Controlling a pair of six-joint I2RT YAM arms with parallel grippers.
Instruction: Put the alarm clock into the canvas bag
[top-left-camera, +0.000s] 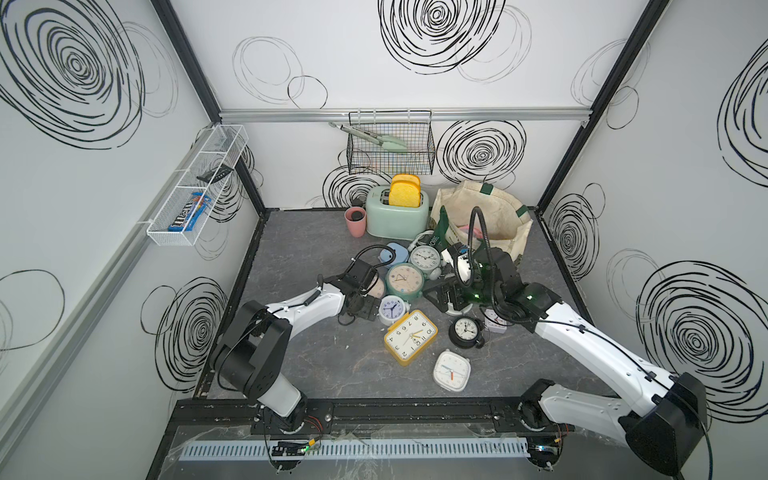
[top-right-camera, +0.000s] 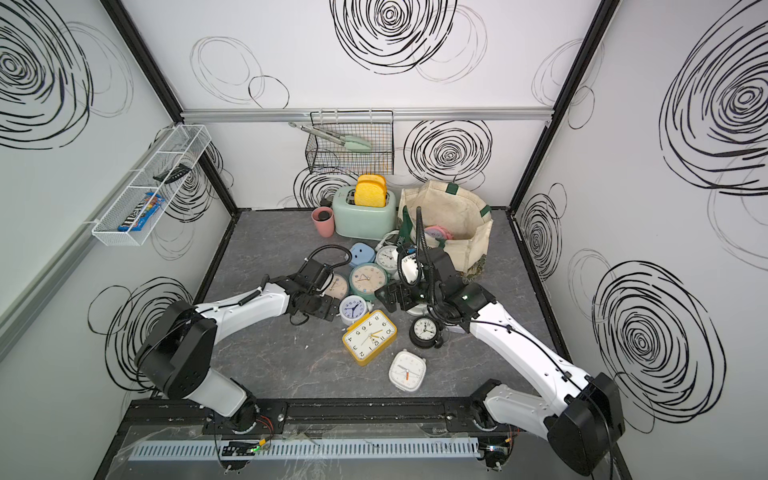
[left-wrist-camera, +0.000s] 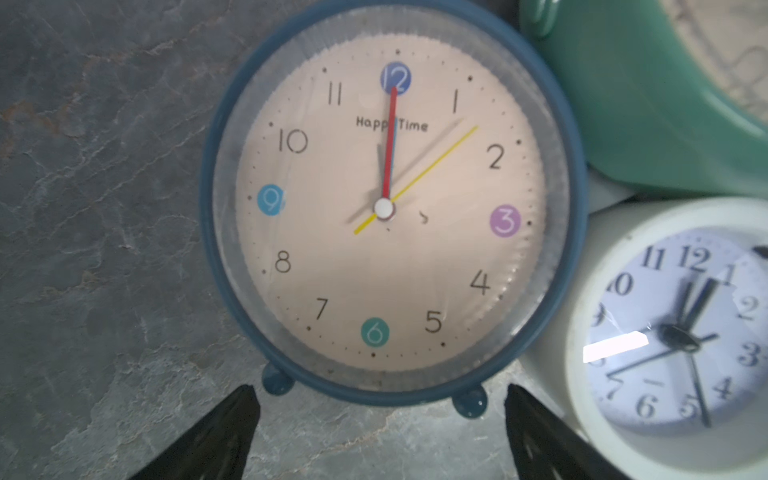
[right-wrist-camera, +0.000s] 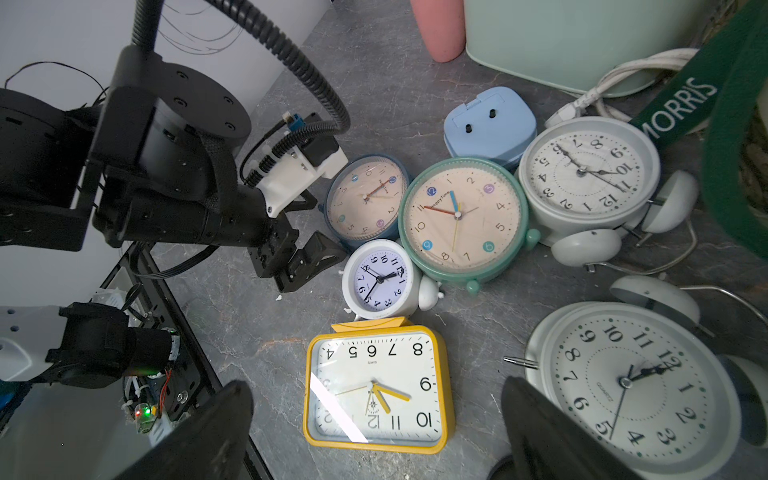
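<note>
Several alarm clocks lie face up on the dark table. Below my left gripper is a round blue-rimmed clock (left-wrist-camera: 384, 208), filling most of the left wrist view. The gripper's fingers stand apart with nothing held between them. Beside that clock are a small white clock (left-wrist-camera: 672, 336) and a green clock (top-left-camera: 405, 280). My right gripper is open above the table, its fingers wide and empty. Under it show the yellow square clock (right-wrist-camera: 372, 384) and a white twin-bell clock (right-wrist-camera: 632, 392). The canvas bag (top-left-camera: 516, 232) stands open at the back right, something pink inside.
A mint toaster (top-left-camera: 396, 220) and a pink cup (top-left-camera: 356, 224) stand at the back. A black clock (top-left-camera: 465, 331) and a white square clock (top-left-camera: 452, 370) lie in front. The table's left side is bare.
</note>
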